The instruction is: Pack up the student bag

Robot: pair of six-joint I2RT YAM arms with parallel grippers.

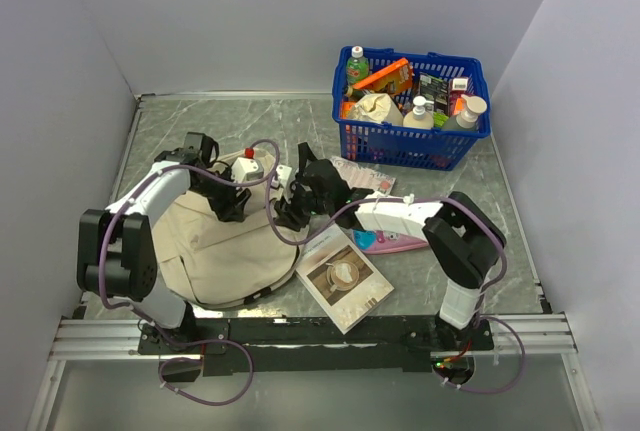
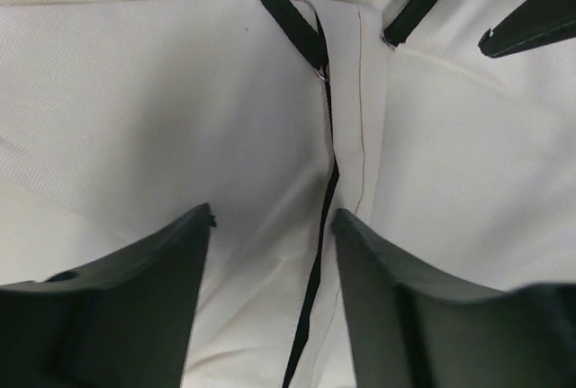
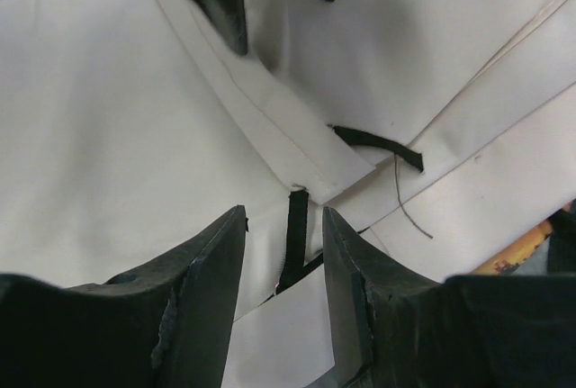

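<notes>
The cream student bag (image 1: 225, 261) lies flat on the left half of the table. Over its upper part hangs my left gripper (image 1: 235, 213), its fingers part open; in the left wrist view a seam with a black zipper edge (image 2: 326, 190) runs up between and ahead of its fingers. At the bag's right side is my right gripper (image 1: 290, 221). Its fingers (image 3: 211, 266) stand apart in the right wrist view, with the bag's edge and a black zipper tab (image 3: 297, 235) beyond them. Neither visibly grips the cloth.
A magazine with a coffee cup cover (image 1: 343, 276) lies right of the bag. Partly under my right arm is a pink and blue pouch (image 1: 395, 243). The full blue basket (image 1: 410, 146) stands at the back right. Table surface is clear at the far right.
</notes>
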